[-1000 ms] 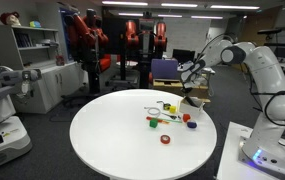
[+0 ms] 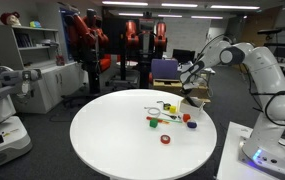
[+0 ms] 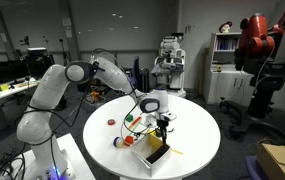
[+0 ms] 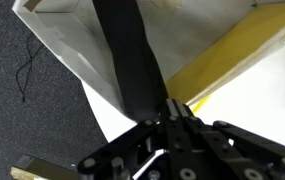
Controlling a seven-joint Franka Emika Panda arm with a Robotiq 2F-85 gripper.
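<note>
A long black strip-like item (image 4: 130, 45) stretches across the inside of an open box with mostly pale inner walls (image 4: 70, 48). My gripper is shut at the lower end of the strip, its fingertips right beside or against it. Whether a thin part of it sits between the fingers cannot be made out. In exterior view 2 the gripper (image 3: 163, 133) is over the white box (image 3: 142, 161), and something black (image 3: 160, 155) shows inside. Exterior view 1 has the arm reaching down at the table's far right side.
The round white table (image 2: 122, 135) is largely clear towards its left and front. Several small items lie near the box, among them a red round thing (image 2: 165, 138), a green one (image 2: 153, 123) and a dark blue one (image 2: 192, 125). The box's one yellow wall (image 4: 232, 50) stands close beside the fingers.
</note>
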